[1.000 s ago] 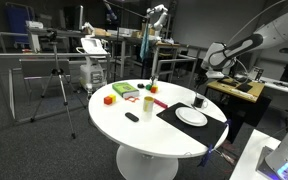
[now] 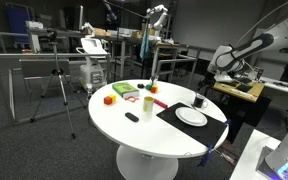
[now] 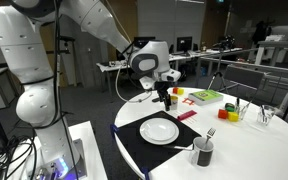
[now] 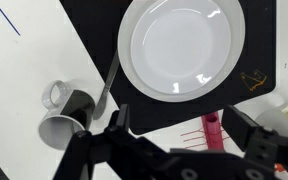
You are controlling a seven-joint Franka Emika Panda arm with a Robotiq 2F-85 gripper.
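Observation:
A white plate (image 4: pixel 181 45) lies on a black mat (image 4: pixel 89 18) on a round white table (image 2: pixel 124 118). Beside the mat stands a black and white mug (image 4: pixel 66 115), tipped in the wrist view by perspective, with a thin metal utensil (image 4: pixel 106 85) lying between mug and plate. My gripper is open above the table; its dark fingers spread along the bottom of the wrist view, nothing held between them. Past the mat's edge a red object (image 4: pixel 212 130) shows in the gap between them, apparently lower down on the table. The gripper itself can be made out above the table in the second exterior view.
A yellow cup (image 2: pixel 148 103), a black object (image 2: pixel 132 117), a green box (image 2: pixel 124 88) and several coloured blocks occupy the table's other side. Bare table lies at the front left.
The robot's arm has shifted a little to the right. Objects on the table look unmoved.

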